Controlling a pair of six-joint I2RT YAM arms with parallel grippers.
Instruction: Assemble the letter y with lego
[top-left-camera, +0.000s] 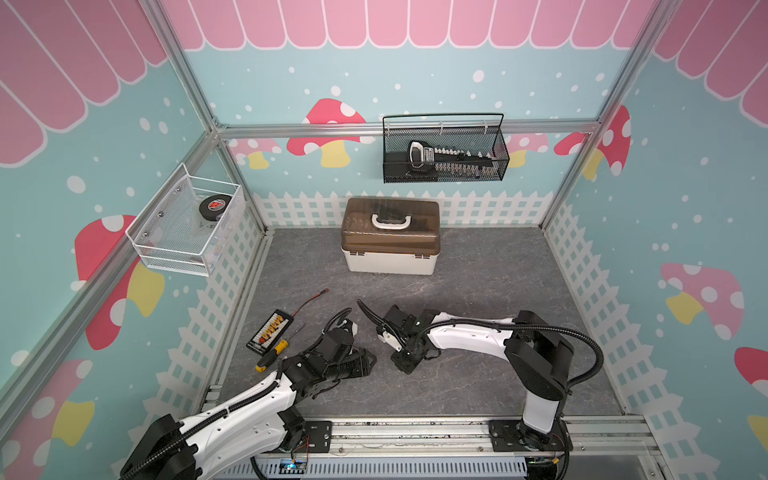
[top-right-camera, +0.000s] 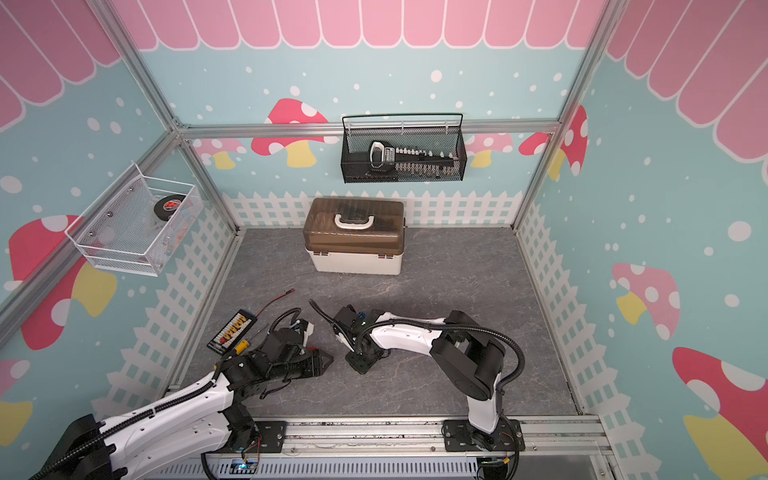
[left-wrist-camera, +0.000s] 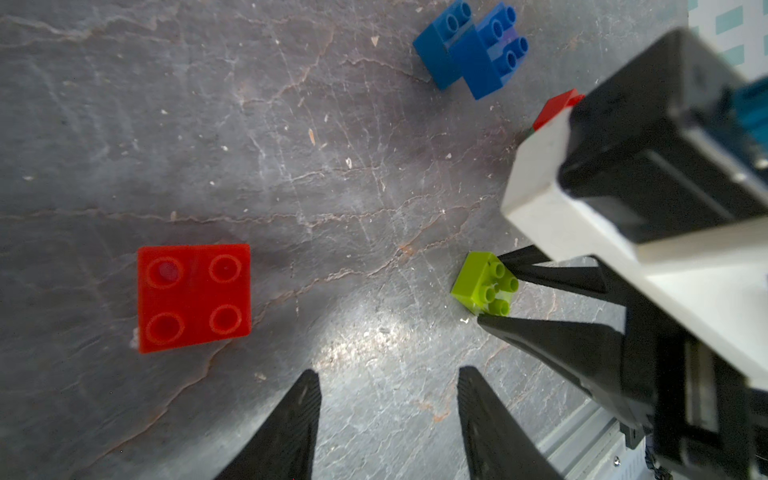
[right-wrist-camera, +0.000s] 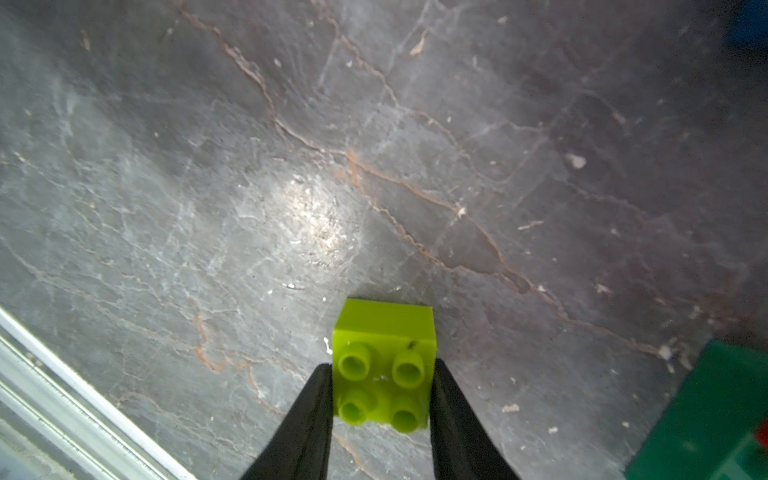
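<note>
In the right wrist view, a lime green brick (right-wrist-camera: 384, 324), studs facing the camera, lies between the fingertips of my right gripper. The fingers meet or nearly meet its sides; whether they grip it cannot be made out. The left wrist view shows the same pair of black fingers (left-wrist-camera: 552, 340) flanking the lime brick (left-wrist-camera: 473, 276) near the tabletop. My left gripper has its fingers apart over bare table, nothing between them. Up and left of it lies a flat red brick (left-wrist-camera: 194, 297). Two blue bricks (left-wrist-camera: 486, 60) sit farther back.
Partly hidden behind the right arm is a small red brick (left-wrist-camera: 557, 106). A dark green brick (right-wrist-camera: 704, 408) with red on it shows at the lower right corner of the right wrist view. A toolbox (top-left-camera: 390, 260) stands at the back; a screwdriver (top-left-camera: 272, 355) and bit case (top-left-camera: 269, 331) lie left.
</note>
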